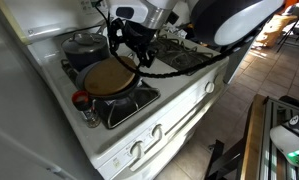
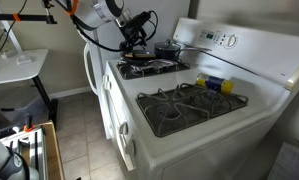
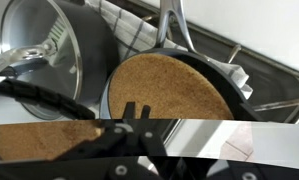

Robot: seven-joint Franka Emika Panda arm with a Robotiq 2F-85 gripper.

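Observation:
A dark pan (image 1: 117,91) holding a flat, round brown disc (image 1: 106,76) sits on the stove's front burner. In the wrist view the speckled disc (image 3: 167,86) lies inside the pan's dark rim. My gripper (image 1: 139,52) hangs above the pan's right side, with its dark fingers open. In the wrist view the gripper is low in the picture, apparently with nothing between its fingertips. Exterior view 2 shows the gripper (image 2: 147,27) over the pan (image 2: 137,55). Whether it touches the pan cannot be told.
A lidded pot (image 1: 86,46) stands behind the pan, and a red-topped jar (image 1: 83,102) is to its left. A striped cloth (image 3: 135,34) lies under the pan. A yellow-and-blue bottle (image 2: 215,84) rests farther along the stove. The nearer burners (image 2: 184,108) are clear.

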